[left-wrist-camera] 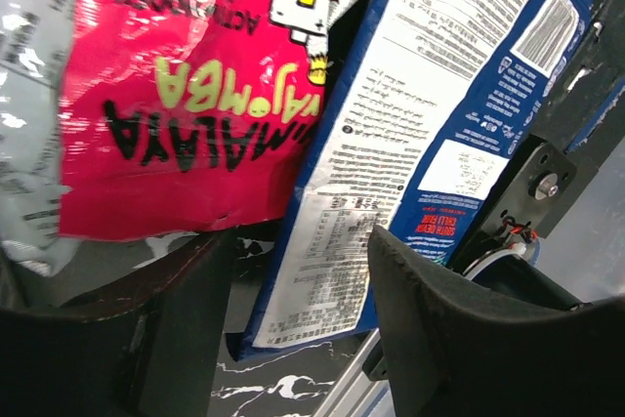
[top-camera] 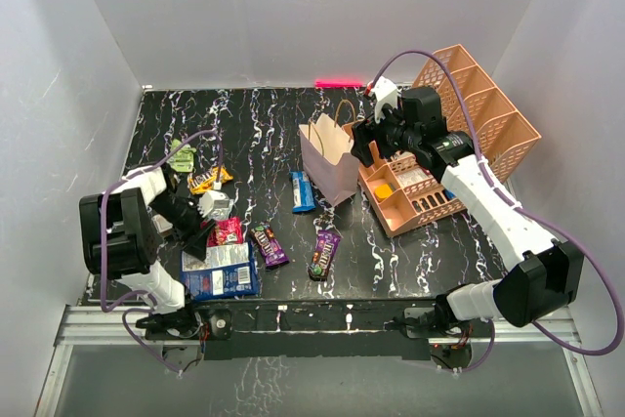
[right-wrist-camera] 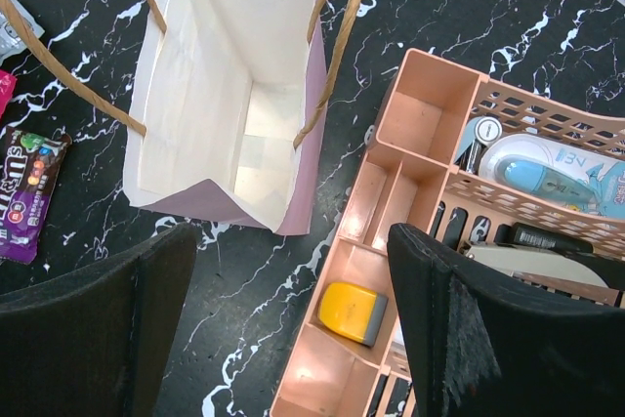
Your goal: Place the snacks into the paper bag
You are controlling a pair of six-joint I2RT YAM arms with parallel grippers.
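Low over a blue-and-white packet (left-wrist-camera: 391, 134) at the front left, my left gripper stands open, its fingers on either side of one end of the packet. Beside that packet lies a red Yajomba packet (left-wrist-camera: 186, 95), partly over a silvery one (left-wrist-camera: 29, 75). Two purple M&M's packets (top-camera: 269, 245) (top-camera: 323, 255) rest at the front centre, and a small blue packet (top-camera: 303, 191) lies by the bag. Yellow (top-camera: 210, 180) and green (top-camera: 183, 155) packets are behind the left arm. The upright paper bag (right-wrist-camera: 223, 200) looks empty; past its near side, my right gripper is open, holding nothing.
An orange organiser (right-wrist-camera: 322, 368) with compartments, holding a yellow item (right-wrist-camera: 354, 312) and tools, stands right of the bag. A pink strip (top-camera: 339, 83) lies at the back edge. Bare black marbled table lies between the left snacks and the bag.
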